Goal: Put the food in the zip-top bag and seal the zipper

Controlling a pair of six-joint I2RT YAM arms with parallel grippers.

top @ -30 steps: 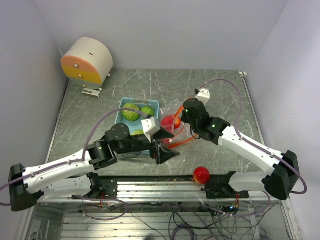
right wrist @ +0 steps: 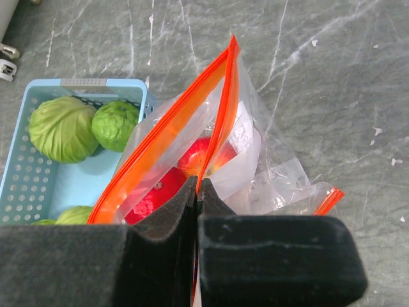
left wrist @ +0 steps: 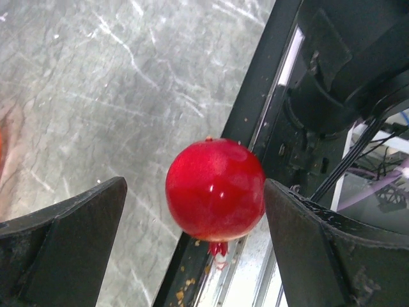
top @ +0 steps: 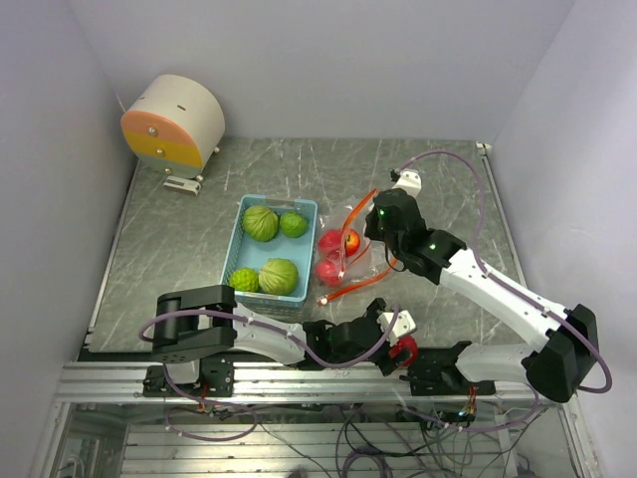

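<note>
A red pomegranate (left wrist: 214,185) (top: 404,351) rests at the table's front edge. My left gripper (top: 388,339) is open around it, its fingers either side in the left wrist view. The zip bag (top: 343,259) (right wrist: 268,185), with orange zipper strips, lies right of the crate and holds red fruit (right wrist: 160,192), including a red-yellow one (right wrist: 195,157). My right gripper is shut on the edge of the bag's opening, the zipper strip running into its fingertips.
A blue crate (top: 231,257) holds several green cabbage-like items. A cream rounded box (top: 164,115) stands at the back left. The table behind the bag is clear. Beyond the front edge are metal rails and cables.
My left arm has swung down and to the right from over the bag and crate to the pomegranate at the front edge. The right arm has barely moved.
</note>
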